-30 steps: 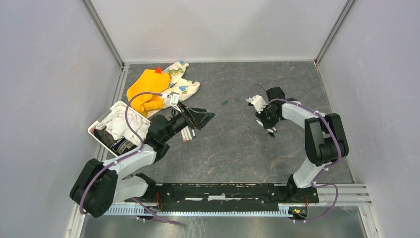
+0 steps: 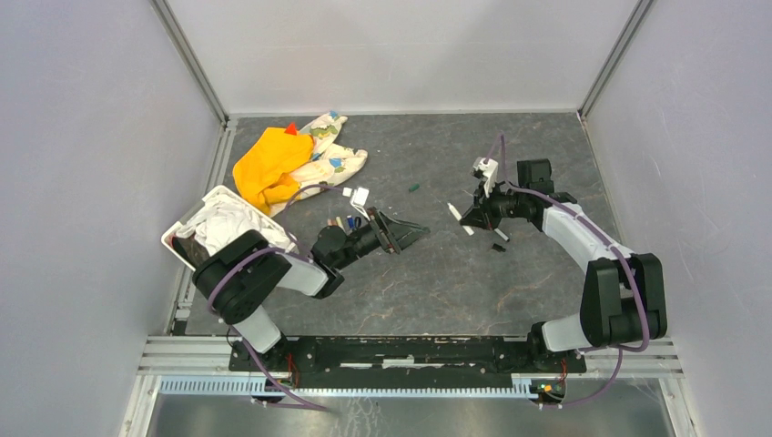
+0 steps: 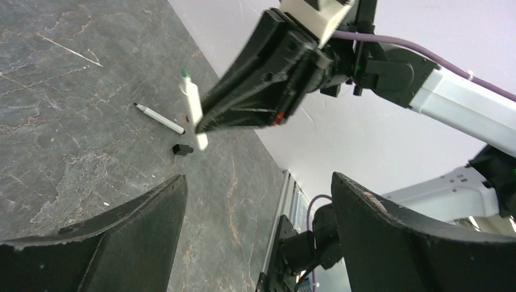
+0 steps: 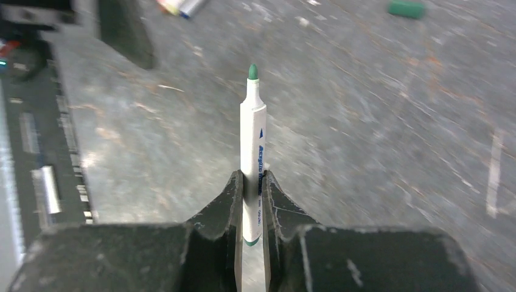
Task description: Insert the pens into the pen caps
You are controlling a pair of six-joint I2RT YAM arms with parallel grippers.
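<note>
My right gripper is shut on a white pen (image 4: 252, 131) with a green tip, held upright in that wrist view and clear of the table. My left gripper (image 2: 410, 235) is open over the middle of the table, left of the held pen, with nothing between its fingers. A small green cap (image 2: 414, 187) lies behind the grippers, also in the right wrist view (image 4: 406, 8). Another white pen (image 3: 159, 118) lies on the table near a small black cap (image 3: 182, 149). More pens (image 2: 340, 221) lie partly hidden behind the left arm.
A white basket (image 2: 175, 238) with white cloths stands at the left. Yellow and patterned cloths (image 2: 269, 164) lie at the back left. The grey table (image 2: 455, 291) is otherwise clear at the front centre and at the back.
My left gripper has moved right and slightly toward the front. My right gripper has risen from the pens on the table with one white pen in it.
</note>
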